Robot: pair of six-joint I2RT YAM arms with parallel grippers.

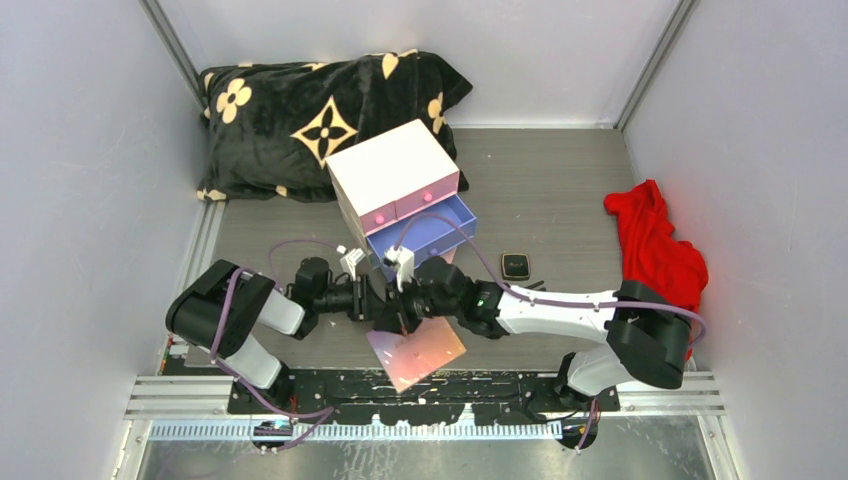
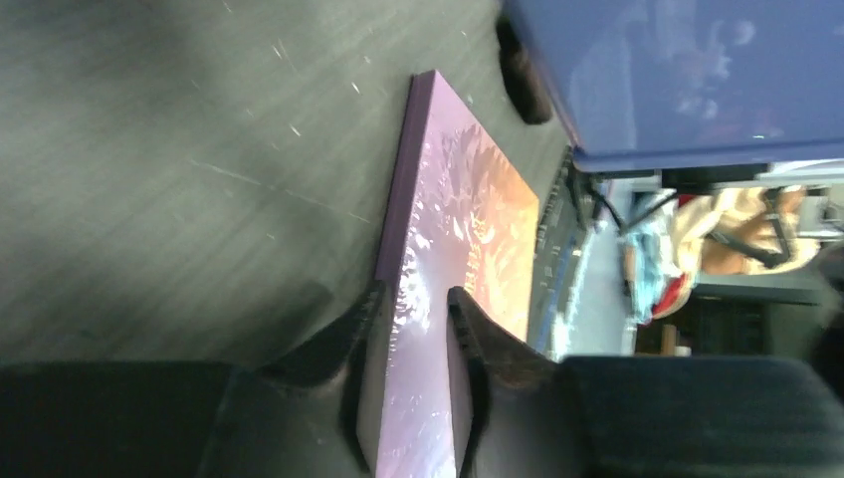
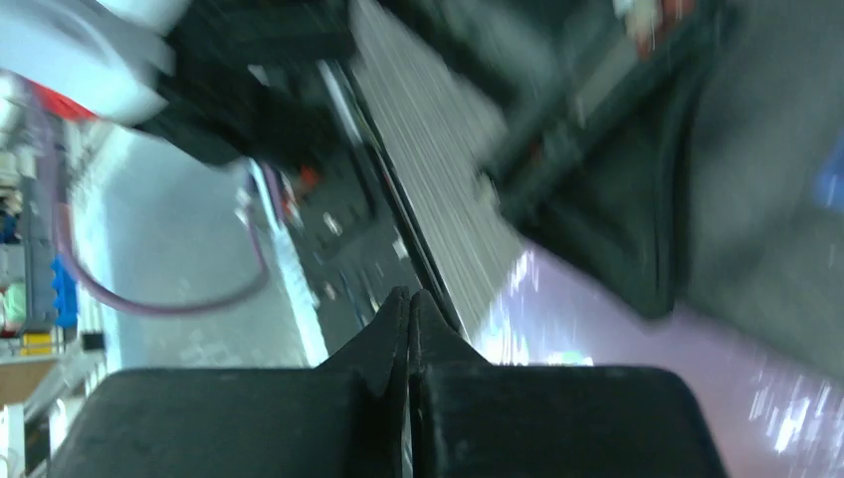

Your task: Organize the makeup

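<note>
A thin pink-to-orange palette (image 1: pixel 425 355) (image 2: pixel 443 219) lies on the table below the open blue drawer (image 1: pixel 425 232) (image 2: pixel 677 80) of the white-and-pink cabinet (image 1: pixel 395 165). My left gripper is part open, its fingertips over the palette's pink end; whether they touch it is unclear. My right gripper is shut, nothing seen between its fingers, over the palette beside my left one; that wrist view is blurred.
A small square black-and-gold case (image 1: pixel 515 265) lies right of the drawer with thin dark items near it. A red cloth (image 1: pixel 655 240) is at the right, a patterned pillow (image 1: pixel 280 130) behind. The back right table is clear.
</note>
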